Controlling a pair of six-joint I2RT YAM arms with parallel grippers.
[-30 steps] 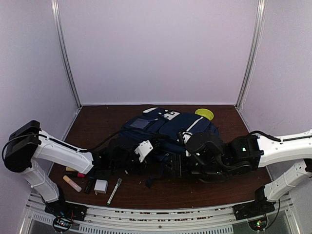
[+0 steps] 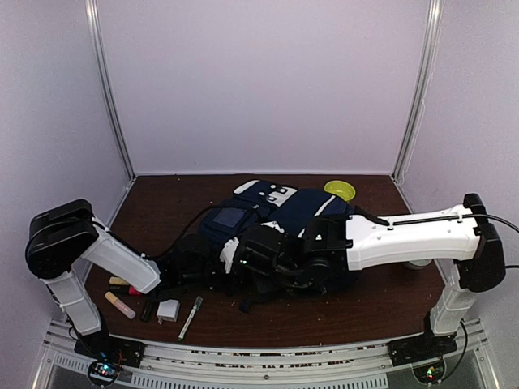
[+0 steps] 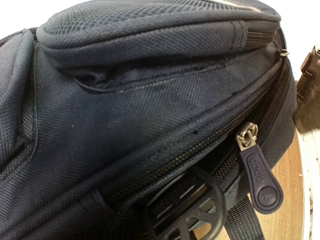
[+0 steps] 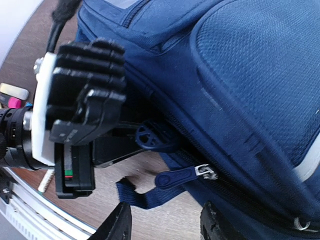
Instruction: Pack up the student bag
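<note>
The navy backpack [image 2: 296,207] lies across the middle of the table, its zipper band seen close in the left wrist view [image 3: 125,115], with a zipper pull [image 3: 260,180] and a plastic buckle [image 3: 210,210]. My left gripper is at the bag's front edge, shut on what looks like the bag near the buckle. My right gripper hangs just beside it, fingers apart with nothing between them, below the zipper pull [image 4: 175,176]. In the top view both grippers are mostly hidden by the arms.
Small items lie at the front left: a glue stick [image 2: 120,305], a white charger [image 2: 168,310] and a pen [image 2: 191,318]. A yellow bowl [image 2: 340,189] sits behind the bag at the back right.
The right arm has moved left along the bag, closer to my left gripper. The left arm has shifted slightly.
</note>
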